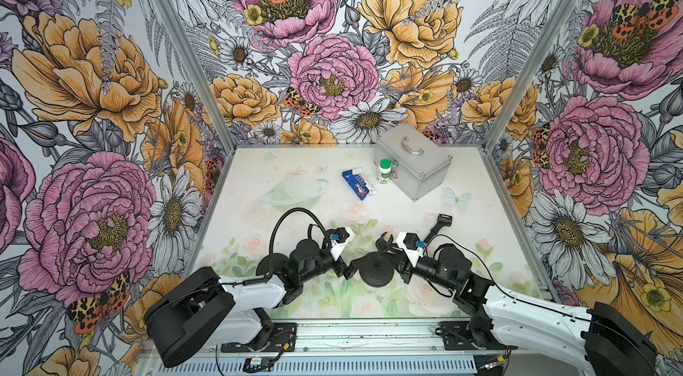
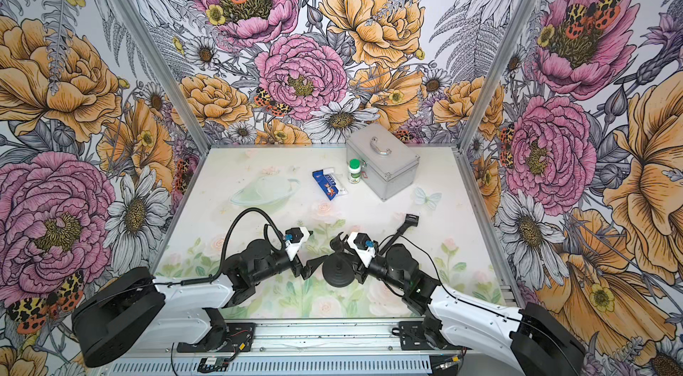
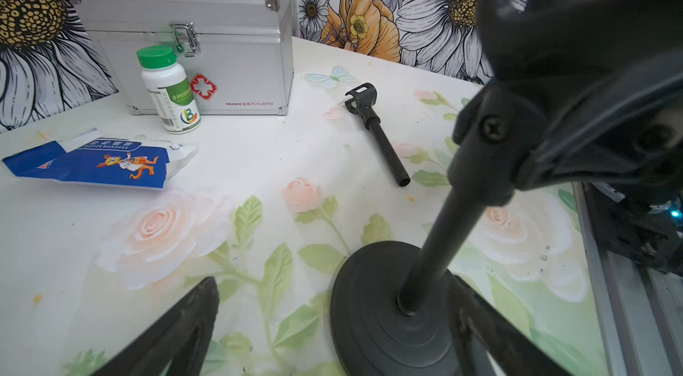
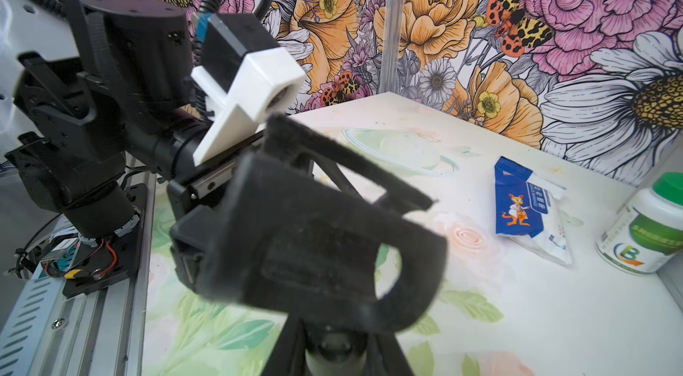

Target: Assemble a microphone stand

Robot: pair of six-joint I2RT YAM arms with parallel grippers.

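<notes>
A black microphone stand has its round base (image 3: 387,312) on the table, with a pole (image 3: 451,241) rising from it at a slant in the left wrist view. On top of the pole sits a black clip holder (image 4: 320,248), large in the right wrist view. Just below that holder, my right gripper is shut on the pole. My left gripper is open beside the base, nothing between its fingers. A second clip holder on a short rod (image 3: 384,141) lies loose on the table behind the stand.
Toward the back stand a silver case (image 1: 414,162) and a white bottle with green cap (image 1: 385,171). A blue and white packet (image 1: 358,184) lies to their left. The table's left rear is clear.
</notes>
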